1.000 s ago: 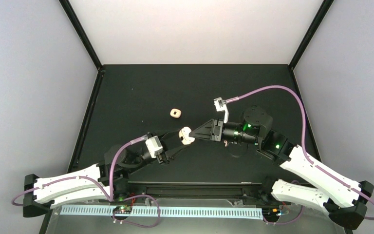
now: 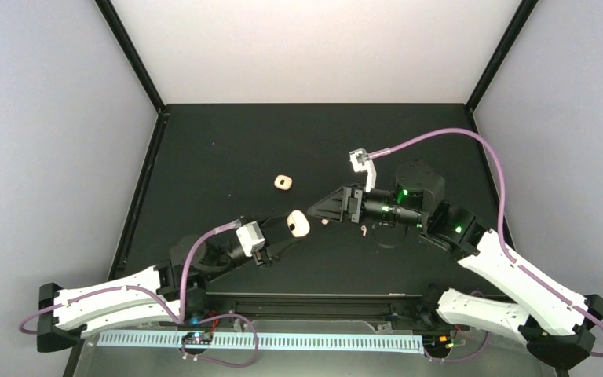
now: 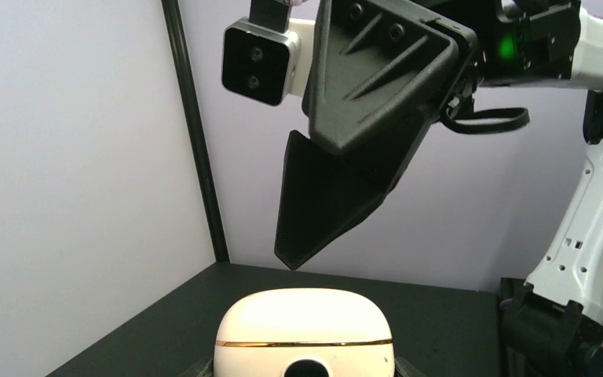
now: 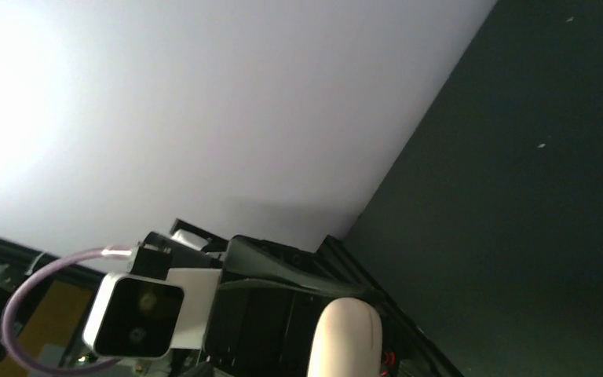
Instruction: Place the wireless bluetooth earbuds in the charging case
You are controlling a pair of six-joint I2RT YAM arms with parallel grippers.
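The white charging case, with a gold band, is held up in my left gripper, shut on it; in the left wrist view the case fills the bottom middle. My right gripper is just right of and slightly above it, apart from it, its dark fingers over the case in the left wrist view; the detail of its tips is hard to see, but it looks open. Small earbud pieces lie on the black mat below the right arm.
A small cream square object lies on the mat behind the case. The back and sides of the mat are clear, bounded by pale walls and black frame posts.
My right gripper has moved slightly back and up, away from the case. The case now shows whole in the top view; the left arm has barely moved.
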